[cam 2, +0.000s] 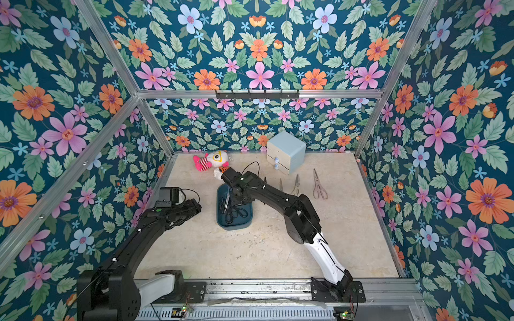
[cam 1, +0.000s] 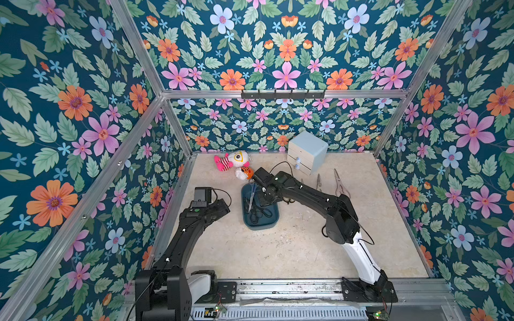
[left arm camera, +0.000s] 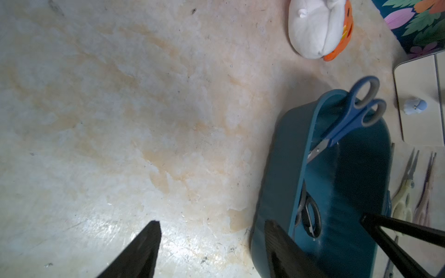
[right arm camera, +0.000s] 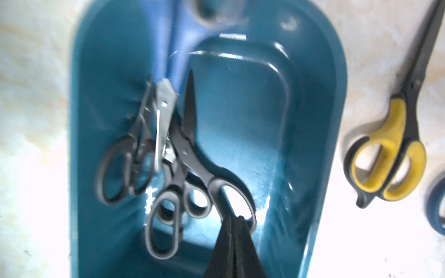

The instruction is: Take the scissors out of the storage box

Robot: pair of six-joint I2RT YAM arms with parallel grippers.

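The blue storage box (cam 2: 241,222) holds several black-handled scissors (right arm camera: 163,203). Blue-handled scissors stand tilted at its far end, handles raised above the rim, blades inside; in the right wrist view they are blurred at the top. My right gripper is over the box, fingertips closed together with nothing visible between them. My left gripper is open and empty over bare table, left of the box.
More scissors (cam 2: 320,187) lie right of the box. A pale drawer cabinet (cam 1: 316,149) and plush toys (cam 1: 238,159) stand at the back. The front of the table is clear.
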